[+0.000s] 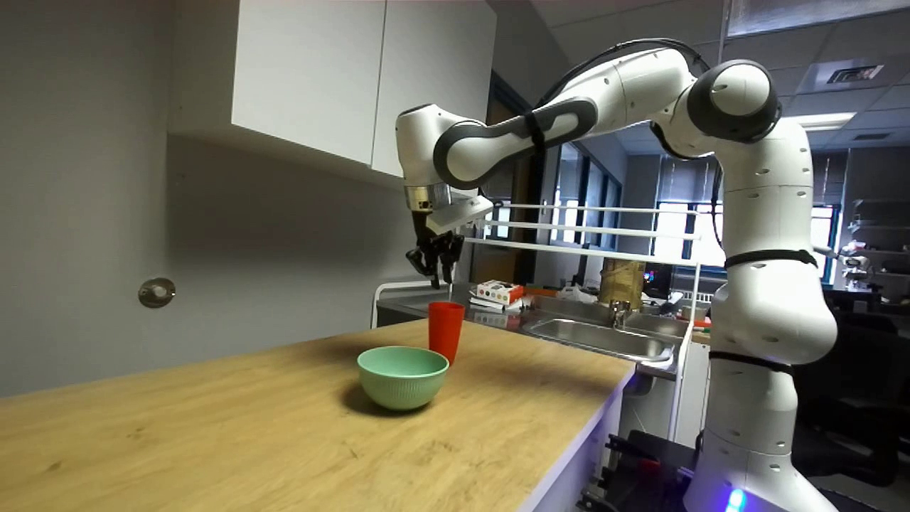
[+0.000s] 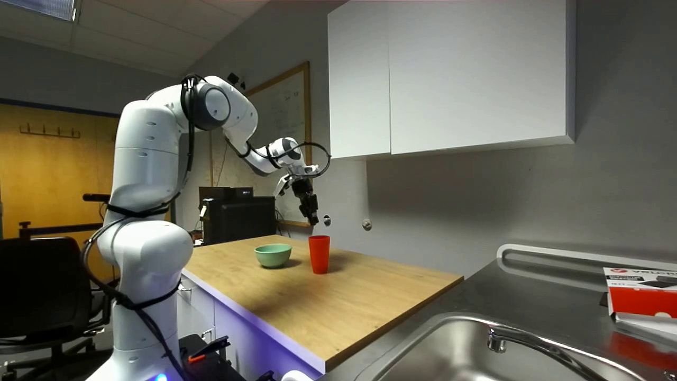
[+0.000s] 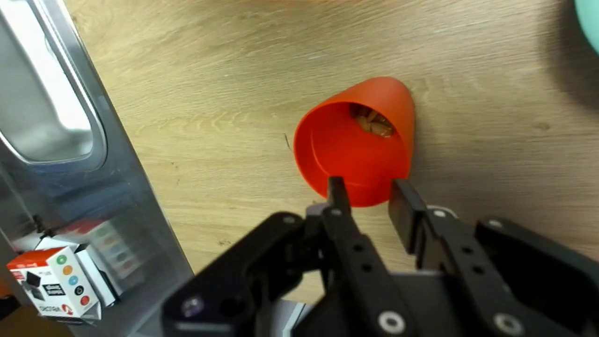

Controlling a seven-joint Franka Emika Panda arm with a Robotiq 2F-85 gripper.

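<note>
A red cup stands upright on the wooden counter, just behind and to the right of a light green bowl in the first exterior view. Looking into the cup from the wrist, I see several small brown pieces at its bottom. My gripper hangs above the cup's rim, apart from it. In the wrist view its two black fingers are spread with a gap between them and nothing held. Only an edge of the bowl shows there.
A metal sink and a red-and-white box lie beyond the counter's end. White cabinets hang over the back of the counter. The wooden counter is clear to the bowl's left.
</note>
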